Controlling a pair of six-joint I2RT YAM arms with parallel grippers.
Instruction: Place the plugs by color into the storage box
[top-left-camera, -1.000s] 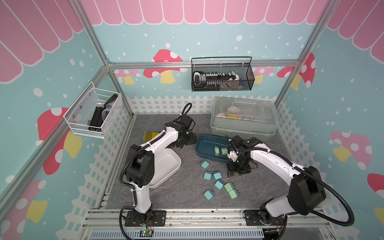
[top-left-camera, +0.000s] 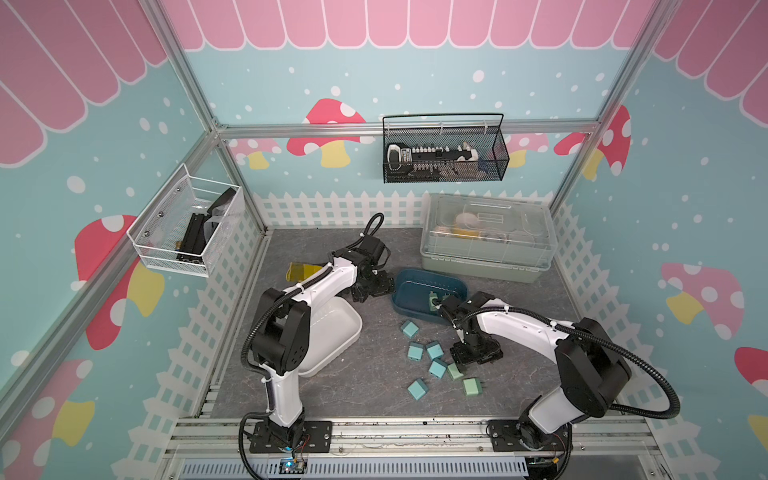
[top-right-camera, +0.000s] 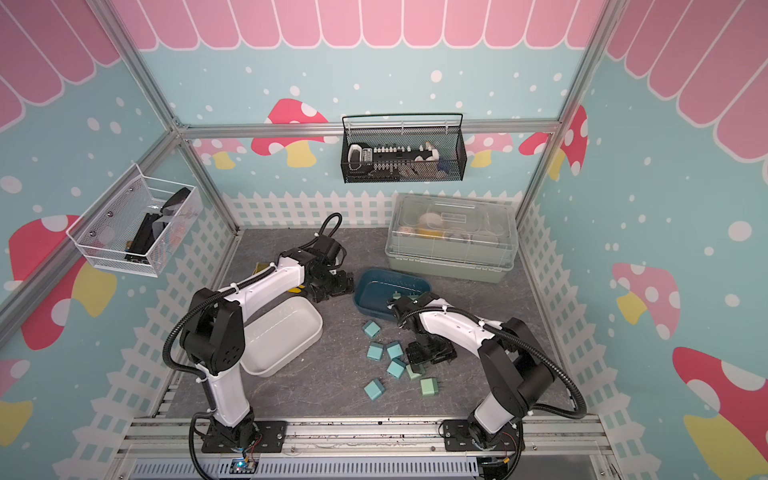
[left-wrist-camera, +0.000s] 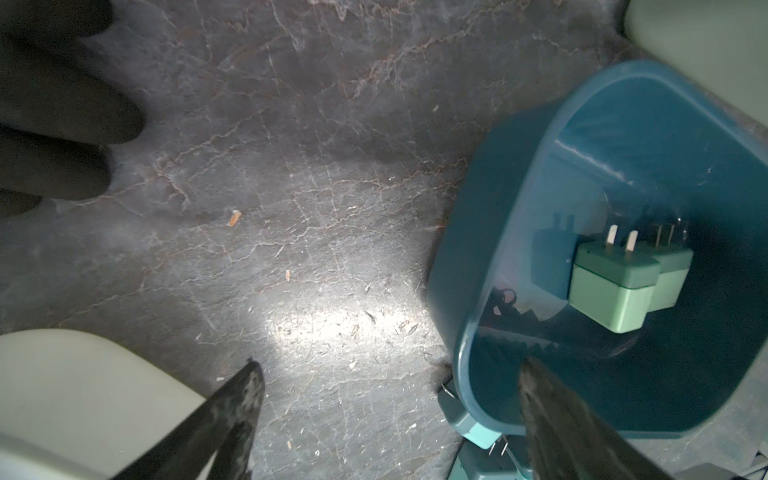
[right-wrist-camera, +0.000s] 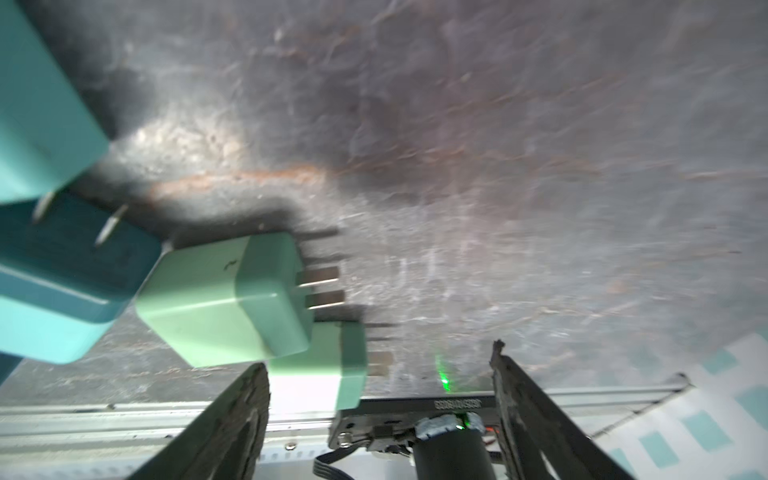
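Two green plugs (left-wrist-camera: 614, 292) sit inside the dark blue box (left-wrist-camera: 512, 232). On the table to the front right, one green plug (right-wrist-camera: 224, 296) touches a blue plug, and another green plug (right-wrist-camera: 308, 376) lies against it. Several blue plugs (top-left-camera: 416, 350) are spread in front of the blue box. My right gripper hovers by the green plugs, its fingers open with nothing held. The left gripper is between the white box (top-left-camera: 329, 332) and the blue box, its fingers apart and empty.
A lidded clear container (top-left-camera: 488, 240) stands behind the blue box at the back right. Something yellow (top-left-camera: 302, 272) lies behind the left arm. The front-left table, between the white box and the blue plugs, is clear.
My right gripper came down towards the front over the green plugs. Those two plugs have shifted slightly apart. The left arm has hardly moved.
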